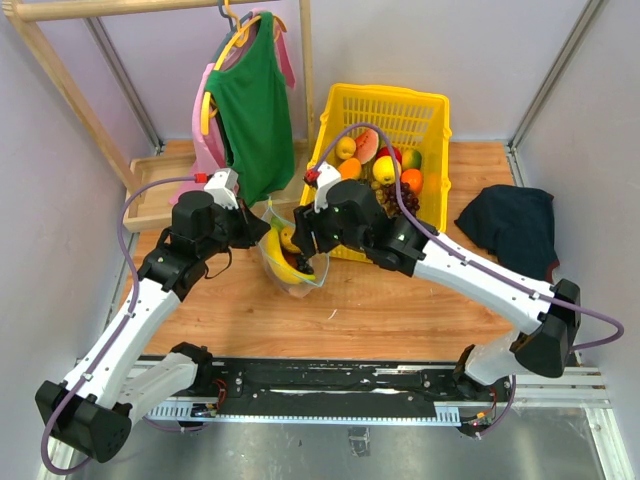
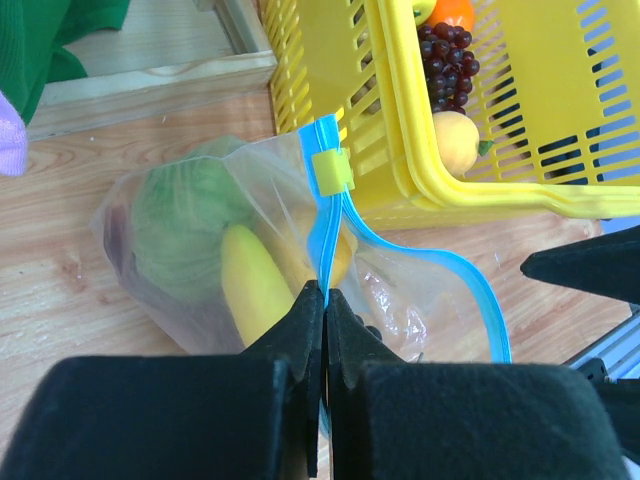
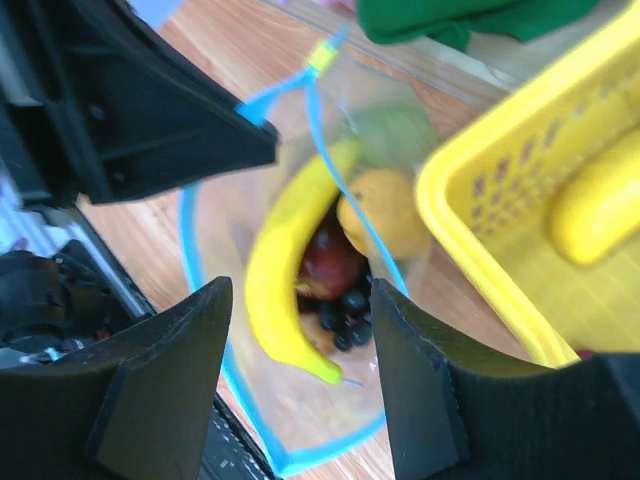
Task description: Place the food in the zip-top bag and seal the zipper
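The clear zip top bag (image 1: pixel 295 284) stands open on the table with its blue-edged mouth upward. Inside it the right wrist view shows a banana (image 3: pixel 279 265), a round tan fruit (image 3: pixel 388 213), a dark red fruit (image 3: pixel 330 262) and dark grapes (image 3: pixel 347 318); a green shape shows through the plastic. My left gripper is shut at the bag's rim, the blue edge running between its fingertips. Above the mouth's right side, my right gripper is open and empty, its fingers (image 3: pixel 180 360) apart.
A yellow basket (image 1: pixel 434 150) of fruit stands close behind and right of the bag. Green and pink clothes (image 1: pixel 250 115) hang at the back left. Dark cloth (image 1: pixel 508 230) lies at the right; the front table is clear.
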